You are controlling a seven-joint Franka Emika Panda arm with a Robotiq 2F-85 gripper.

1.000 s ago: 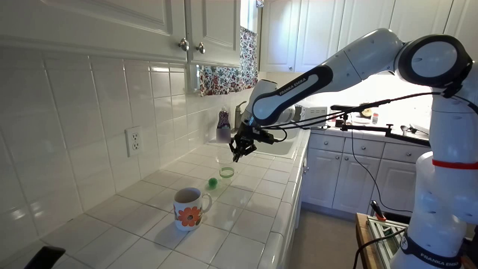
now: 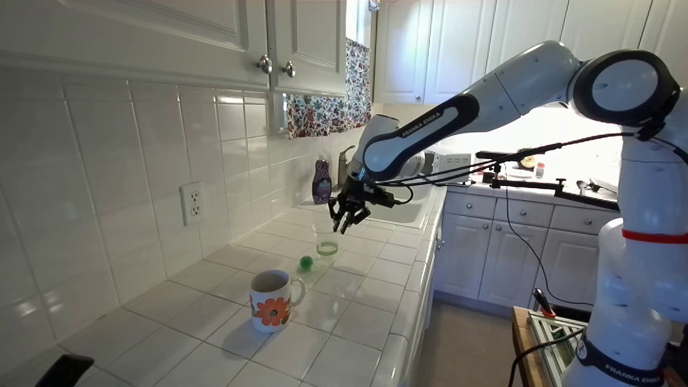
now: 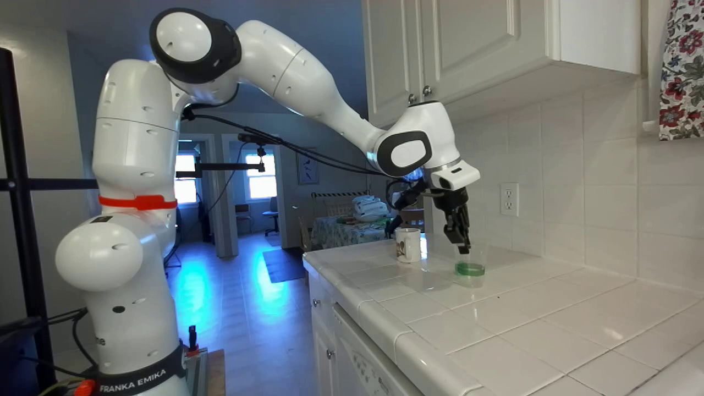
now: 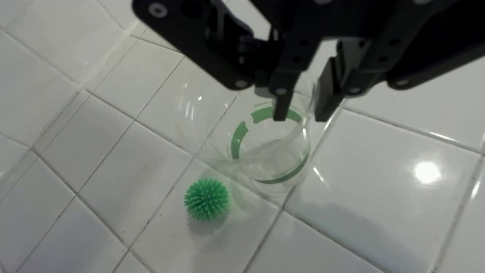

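Observation:
A clear glass (image 4: 268, 150) with a green band near its base stands on the tiled counter. In exterior view 1, my gripper (image 2: 340, 230) is above and beside the upper part of this glass (image 2: 327, 248). The wrist view shows the gripper partly open, with a gap between its two fingers; the glass's clear side wall appears in line with that gap. Whether the fingers touch the glass is hard to tell. On the counter beside the glass lies a spiky green ball (image 4: 207, 199). A white mug (image 2: 271, 300) with an orange flower stands closer to that camera.
The tiled wall with an outlet (image 2: 193, 202) borders the counter on one side. A purple bottle (image 2: 322, 181) stands at the back near the sink (image 2: 410, 212). The counter (image 3: 521, 330) is clear on the sink side of the glass.
My gripper's fingers were together a second ago and are now spread apart. The glass's green band sits in the same place as a second ago. The arm, ball and mug look unmoved.

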